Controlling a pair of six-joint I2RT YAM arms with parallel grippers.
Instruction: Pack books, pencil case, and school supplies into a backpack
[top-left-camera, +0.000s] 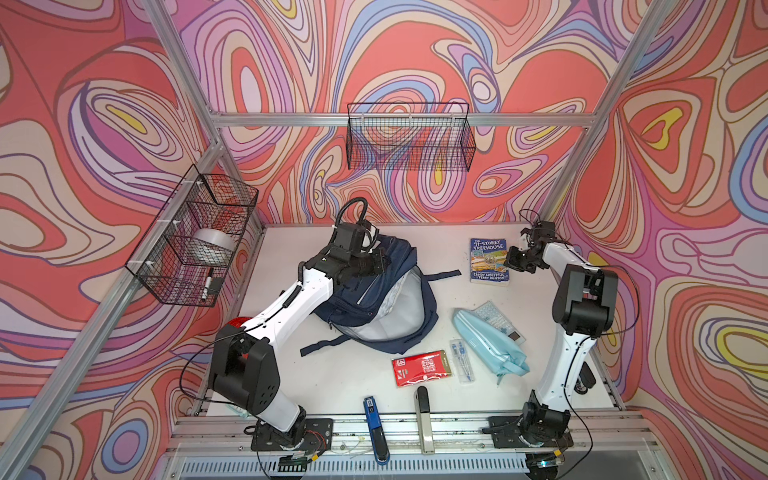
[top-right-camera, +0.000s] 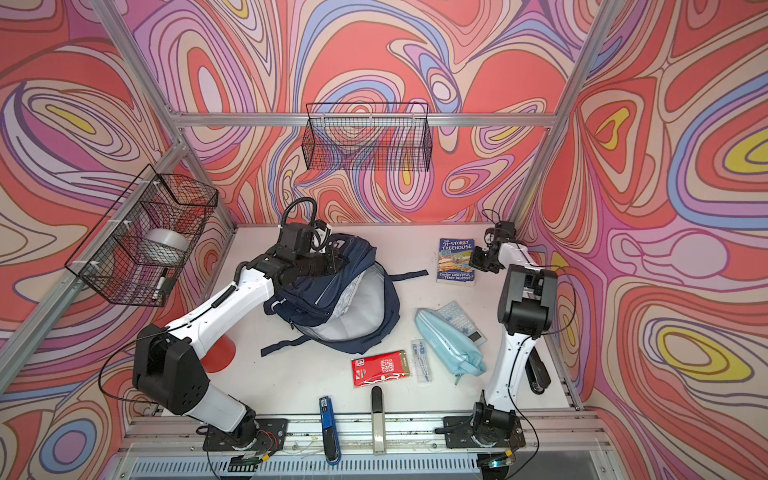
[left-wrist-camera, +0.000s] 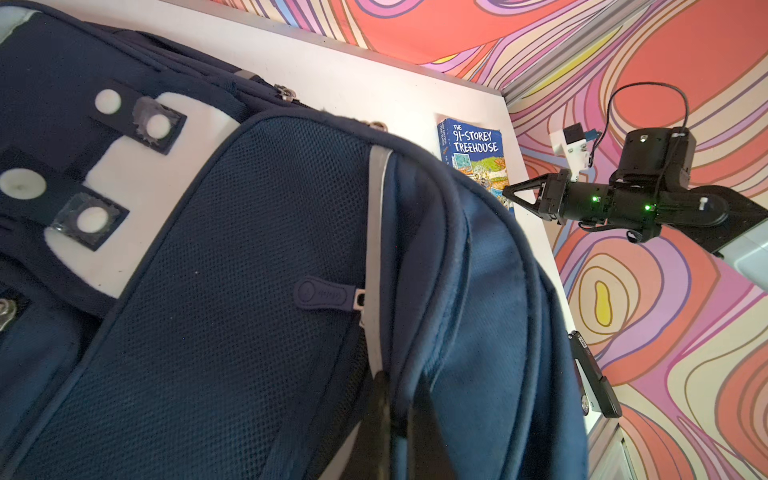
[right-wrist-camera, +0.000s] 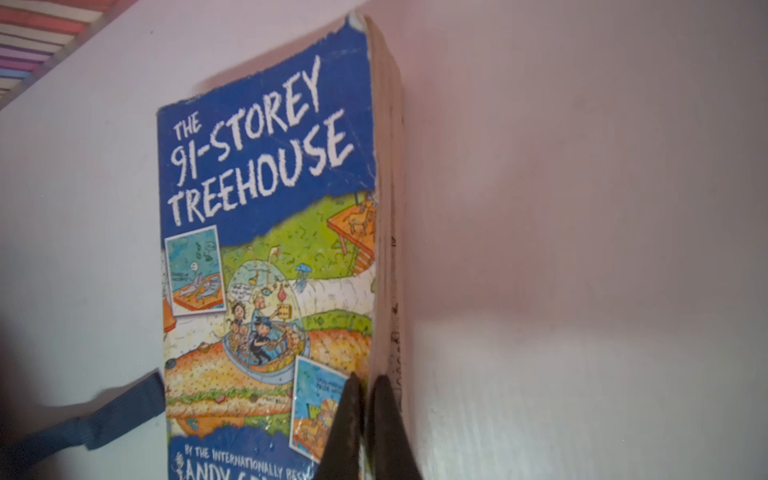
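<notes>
The navy backpack (top-left-camera: 364, 300) lies with its grey padded side (top-left-camera: 400, 312) toward the front. My left gripper is shut on a fold of navy fabric at its edge. The blue book, The 91-Storey Treehouse (right-wrist-camera: 268, 240), lies cover up at the table's back right. My right gripper is shut at the book's right edge, nothing between its fingers. A light blue pencil case (top-left-camera: 488, 340) partly covers a calculator (top-left-camera: 494, 318). Left of the case lie a clear pack of pens (top-left-camera: 461, 361) and a red packet (top-left-camera: 421, 368).
A blue stapler-like tool (top-left-camera: 375, 429) and another long tool (top-left-camera: 424, 420) lie at the front edge. A black stapler-like object (top-right-camera: 537, 373) is beside the right arm. Wire baskets (top-left-camera: 409, 144) hang outside the work area. Bare table separates backpack and book.
</notes>
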